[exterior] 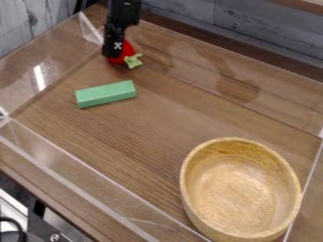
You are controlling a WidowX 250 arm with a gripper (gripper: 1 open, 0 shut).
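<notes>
My gripper (113, 47) reaches down from the top left over a red object with a green top (127, 57), which looks like a toy strawberry or pepper. The fingertips are at its upper left, partly overlapping it; whether anything is between them cannot be made out. A green block (106, 93) lies below on the wooden table, and a large tan bowl (240, 189) stands at the front right.
The wooden table (177, 132) is otherwise clear through the middle and right. A wall runs along the back, and the table's left edge shows at the lower left.
</notes>
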